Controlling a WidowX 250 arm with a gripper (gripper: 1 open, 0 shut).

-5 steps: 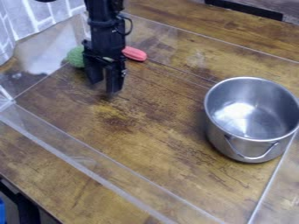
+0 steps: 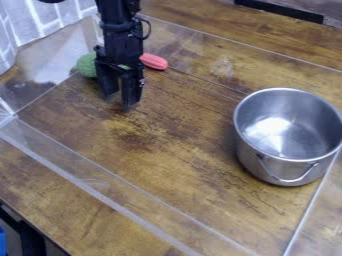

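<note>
My black gripper (image 2: 120, 88) hangs low over the wooden table at the upper left, in front of a green object (image 2: 86, 64) and a pink object (image 2: 154, 62), both partly hidden by the arm. The fingers are dark and apart, with a gap between them and nothing held. A steel pot (image 2: 286, 136) stands on the right.
Clear plastic walls edge the wooden work area (image 2: 147, 160) on the left, back and front. The middle of the table is bare. A white crinkled material (image 2: 24, 30) is at the top left corner.
</note>
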